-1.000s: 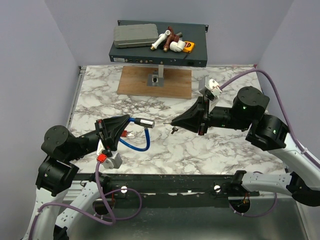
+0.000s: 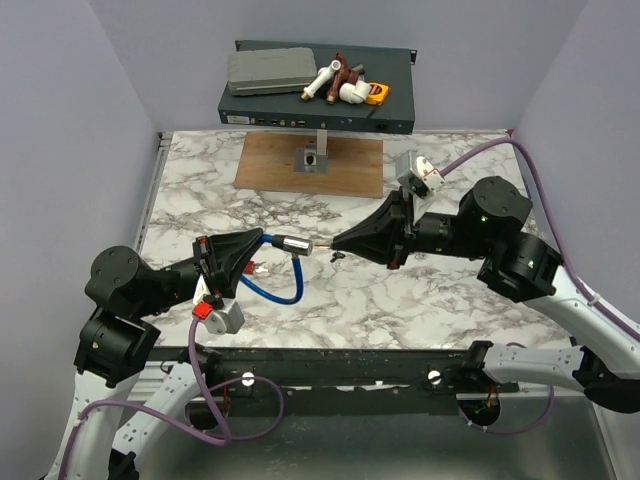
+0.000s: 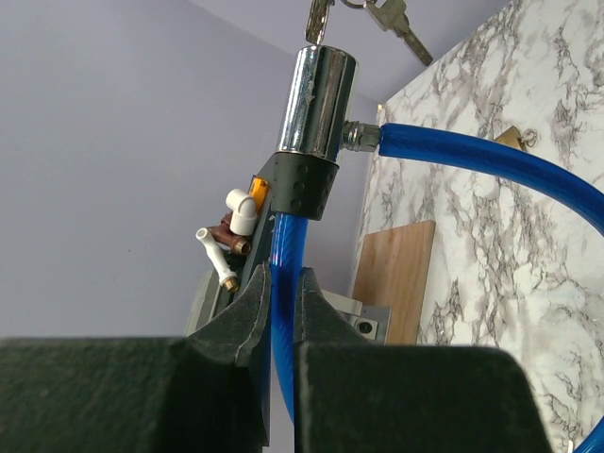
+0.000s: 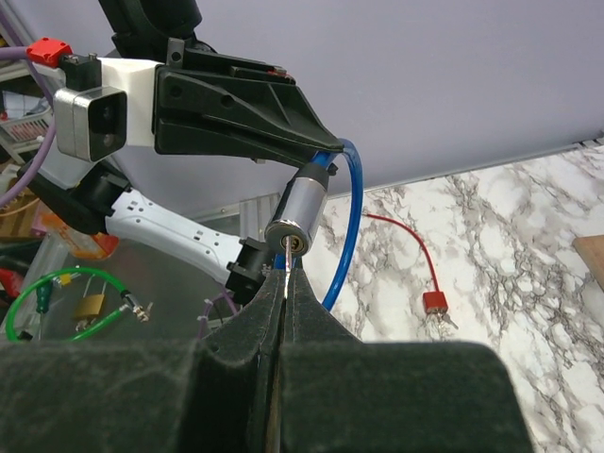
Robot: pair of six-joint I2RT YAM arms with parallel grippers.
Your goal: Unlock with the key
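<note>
A blue cable lock (image 2: 294, 244) with a chrome cylinder is held up over the table, its blue cable (image 3: 290, 250) pinched in my left gripper just behind the black collar. The cylinder's keyhole face points at my right gripper (image 2: 336, 244). That gripper is shut on a thin key (image 4: 288, 262), whose blade reaches the keyhole of the chrome cylinder (image 4: 304, 208). Blade and cylinder face look lined up and touching; how deep the tip sits I cannot tell. A second key (image 3: 401, 24) hangs on the same ring, below the right fingertips.
A wooden board (image 2: 265, 165) with a metal hasp lies at the back of the marble table (image 2: 430, 320). Behind it, a dark box (image 2: 230, 105) carries pipe fittings and a grey case. A red lock (image 4: 435, 302) with keys lies on the marble. The right front is clear.
My right gripper has moved left with the key, closing the gap to the lock's face. The left gripper and lock shifted slightly right.
</note>
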